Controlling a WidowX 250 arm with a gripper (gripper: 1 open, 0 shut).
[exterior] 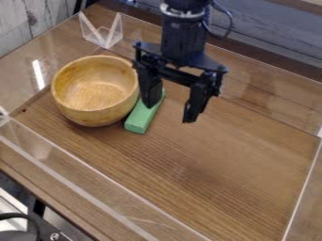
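Observation:
My gripper (171,94), black, hangs at the centre of the camera view with its fingers apart and open, above and just right of a green block (143,120). The block lies on the wooden table (214,179) beside a yellow-tan bowl (94,104) to its left. The upper part of the block is hidden behind the gripper's left finger. Nothing shows held between the fingers.
A clear plastic object (101,33) stands at the back left. Raised edges border the table at the back and right. The front and right of the table are clear.

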